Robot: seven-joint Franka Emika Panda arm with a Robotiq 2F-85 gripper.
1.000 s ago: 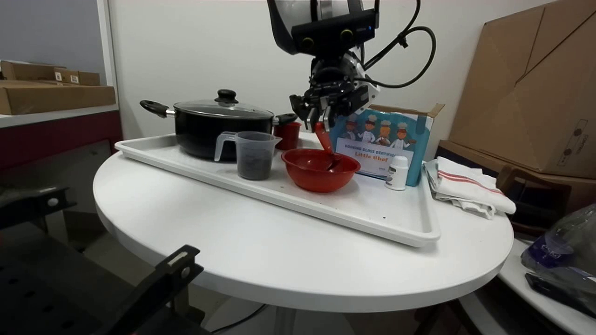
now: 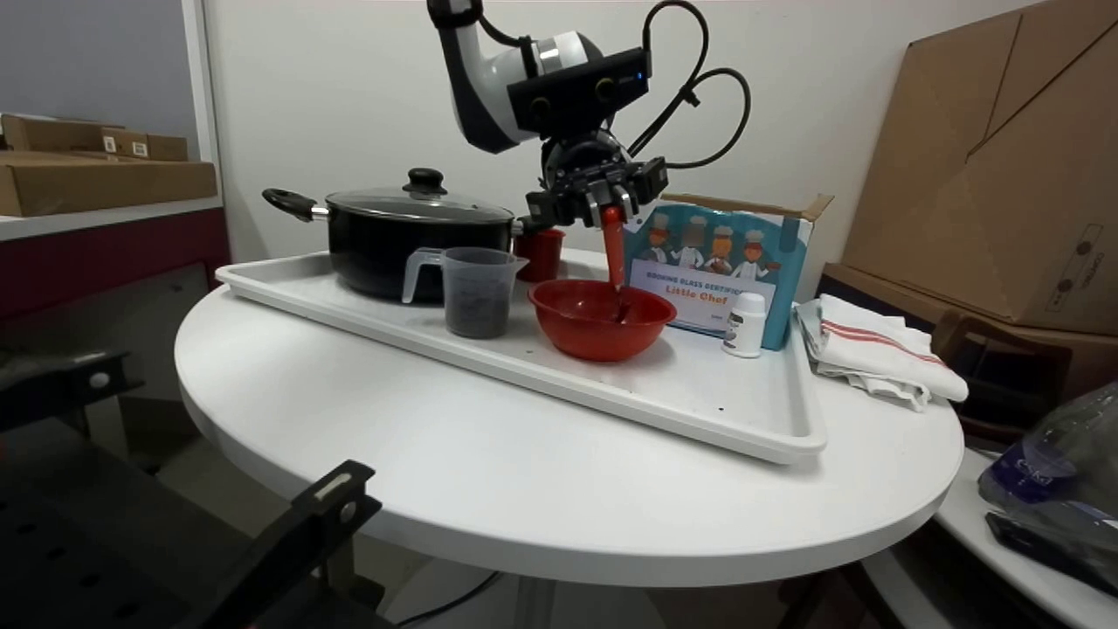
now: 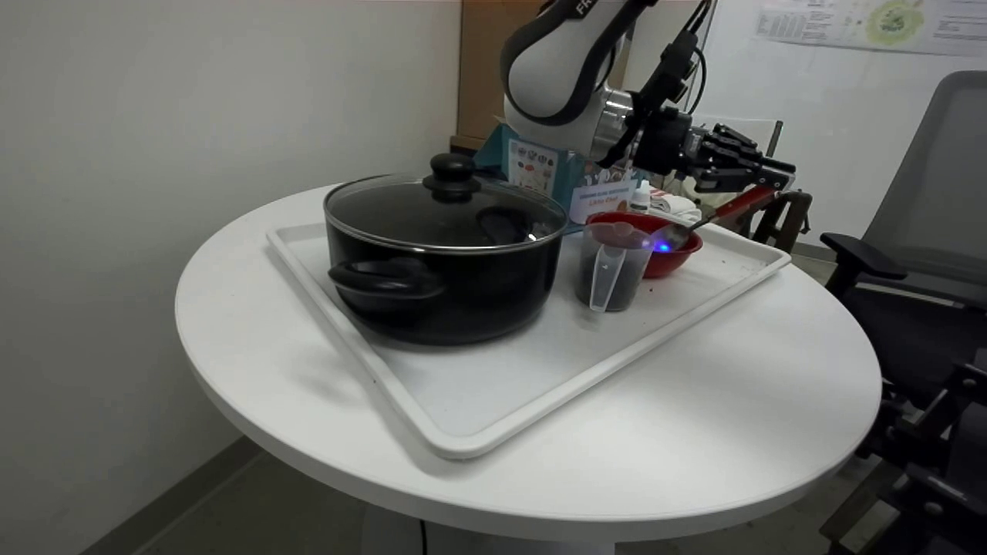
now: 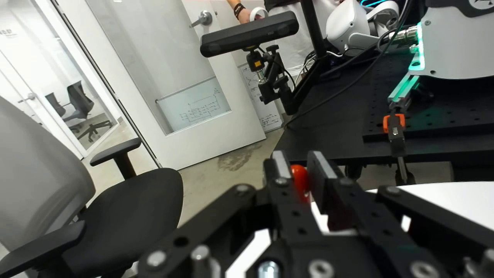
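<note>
My gripper (image 2: 613, 210) is shut on the red handle of a spoon (image 2: 615, 246), above the red bowl (image 2: 597, 341). The spoon's dark metal head (image 3: 672, 237) reaches down into the bowl; its tip and whatever the bowl holds are hard to make out. In the second exterior view the handle slopes up to the right, into the fingers. The wrist view has the red handle end (image 4: 300, 180) between the two pads. To the left of the bowl stands a clear measuring cup (image 2: 477, 293) with dark contents.
A lidded black pot (image 3: 444, 287) takes up one end of the white tray (image 2: 713, 425). Behind the bowl are a red cup (image 2: 541, 255), a blue box (image 2: 713, 246) and a white bottle (image 2: 745, 325). A folded towel (image 2: 880, 351) lies beyond the tray. The front table area is clear.
The arm and gripper have shifted and turned, with the wrist now further left in the first exterior view. The spoon handle stands more upright. The bowl and cup have not moved.
</note>
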